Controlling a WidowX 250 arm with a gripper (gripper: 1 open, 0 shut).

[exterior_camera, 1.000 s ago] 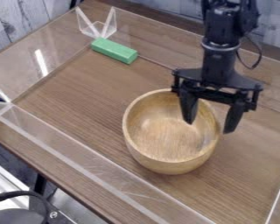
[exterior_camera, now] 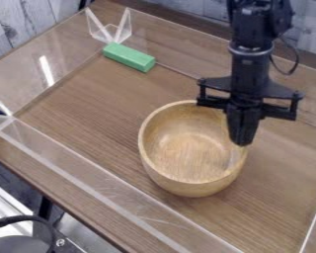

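Note:
My black gripper [exterior_camera: 239,130] hangs over the back right rim of a large round tan bowl [exterior_camera: 188,158], its fingertips pointing down. It appears shut, with nothing visible between its fingers. The bowl rests on the wooden table [exterior_camera: 82,128], and I see nothing inside it.
A green block [exterior_camera: 127,56] lies at the back left, beside a clear angular object [exterior_camera: 110,27]. The left middle and front right of the table are clear. A black cable loop sits at the lower left corner, off the table.
My gripper's fingers have drawn together over the bowl's right side. The bowl and green block look unmoved.

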